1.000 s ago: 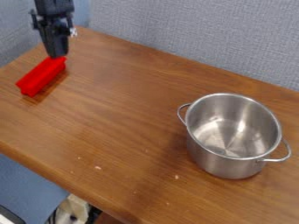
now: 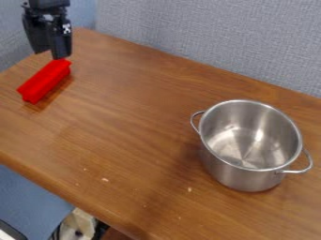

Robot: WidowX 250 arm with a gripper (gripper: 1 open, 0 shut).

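My dark gripper (image 2: 51, 49) hangs at the top left, above and just behind a red block (image 2: 45, 81) lying at a slant on the wooden table (image 2: 138, 122); it is open, and its fingertips are small in this view. A steel pot (image 2: 247, 150) with two handles stands upright on the right side of the table.
The middle of the table is bare. A grey padded wall (image 2: 213, 42) runs along the back. The table's near left edge drops to a blue-grey area with some small items at the bottom left.
The block and pot have not moved.
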